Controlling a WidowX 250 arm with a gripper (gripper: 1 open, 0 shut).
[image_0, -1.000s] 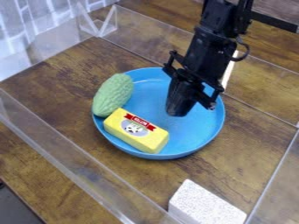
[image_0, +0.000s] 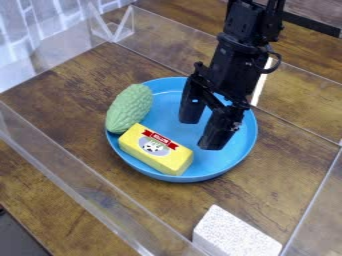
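Note:
My black gripper (image_0: 207, 120) is open, its fingers spread low over the right half of a blue plate (image_0: 191, 166). A yellow block (image_0: 155, 149) with a red label and a small printed picture lies on the plate's front left. A green bumpy oval object (image_0: 130, 108) rests at the plate's left edge. I cannot tell whether anything is between or under the fingers.
A white block (image_0: 235, 236) lies at the front right. Something pale (image_0: 255, 87) is partly hidden behind the arm. Clear panels edge the wooden table at left and right. Bare wood lies left of the plate.
My gripper has come lower over the plate, with its dark fingers now spread and covering more of the blue surface. The objects on the plate have not visibly moved.

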